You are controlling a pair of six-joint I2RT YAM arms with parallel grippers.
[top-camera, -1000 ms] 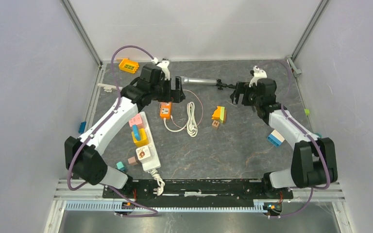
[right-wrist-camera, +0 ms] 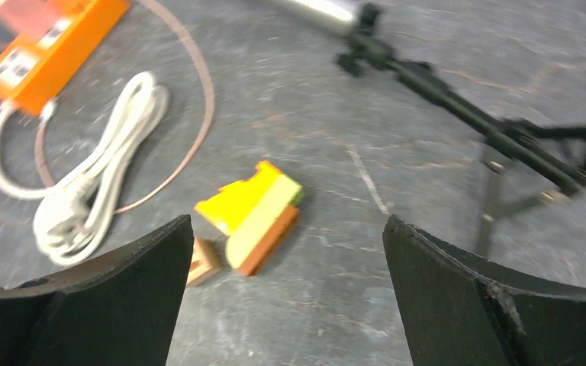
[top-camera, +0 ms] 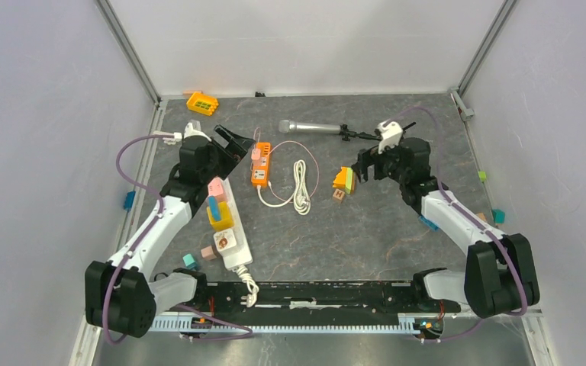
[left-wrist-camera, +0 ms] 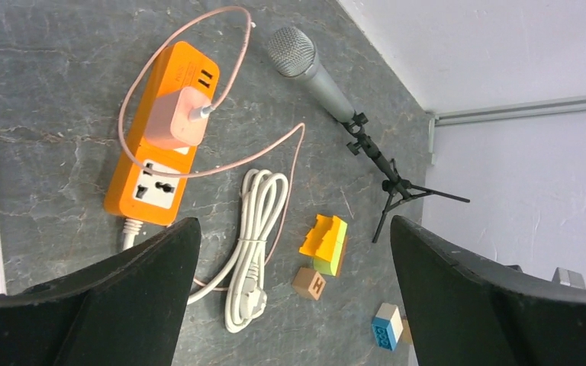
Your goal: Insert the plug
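An orange power strip [top-camera: 261,174] lies on the table left of centre, and a pink plug [left-wrist-camera: 177,118] sits in its far end with a pink cord looping from it. The nearer socket [left-wrist-camera: 155,189] on the strip shows bare. Bundled beside it is the strip's white cable [top-camera: 301,188], with its own plug [left-wrist-camera: 252,299] at the near end. Left and above the strip, my left gripper [top-camera: 238,139] is open and empty. My right gripper [top-camera: 362,164] hangs open near the toy blocks, its fingers [right-wrist-camera: 458,297] apart with nothing between them.
A white board [top-camera: 238,242] with pink, yellow and white pieces lies by the left arm. Yellow-green blocks [top-camera: 344,179] and a small wooden cube [top-camera: 339,195] stand right of centre. Behind them lies a microphone [top-camera: 313,127] on a black stand. The front middle is free.
My left gripper has moved left and turned, leaving the space above the strip and microphone head. The right gripper has shifted a little left and towards the front. The plug stays put.
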